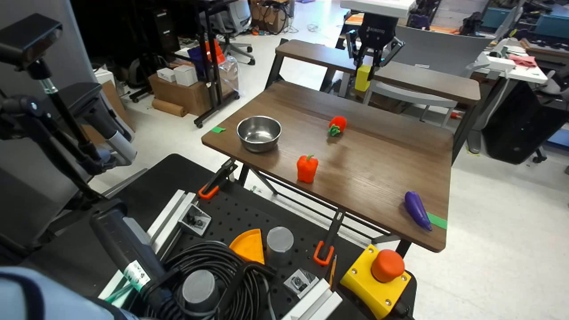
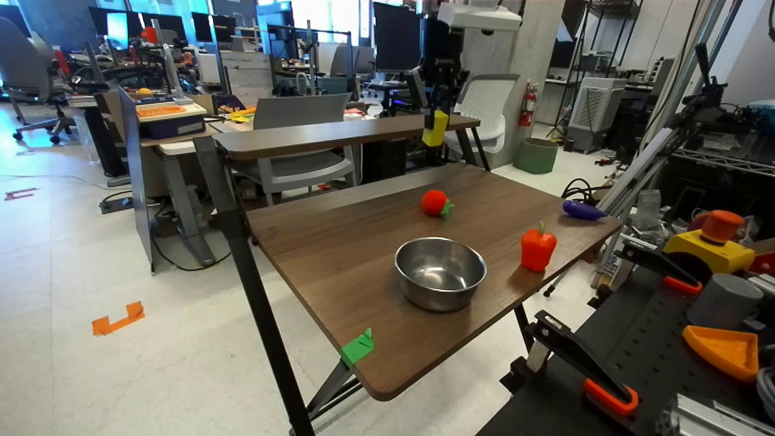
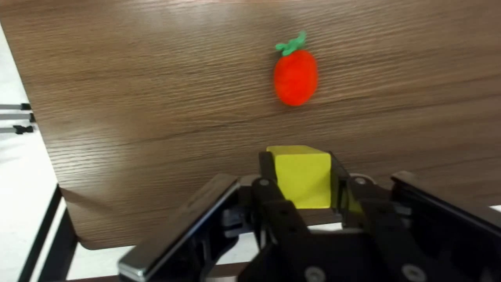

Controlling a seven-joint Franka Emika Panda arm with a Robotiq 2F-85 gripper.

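Note:
My gripper [image 1: 365,68] is shut on a yellow block [image 1: 362,78], raised well above the table. In the wrist view the block [image 3: 303,180] sits between the two fingers, its far end sticking out past them. Ahead of it on the tabletop lies a red tomato [image 3: 296,77] with a green top, apart from the block. From the second exterior view, the held block [image 2: 435,128] shows beside the raised shelf's front edge.
A steel bowl [image 1: 259,133] stands on the wooden table [image 1: 368,176] at the left, empty. An orange-red pepper [image 1: 307,168] is upright near the front edge; a purple eggplant [image 1: 417,210] lies at the right corner. A raised shelf [image 1: 426,80] runs along the back.

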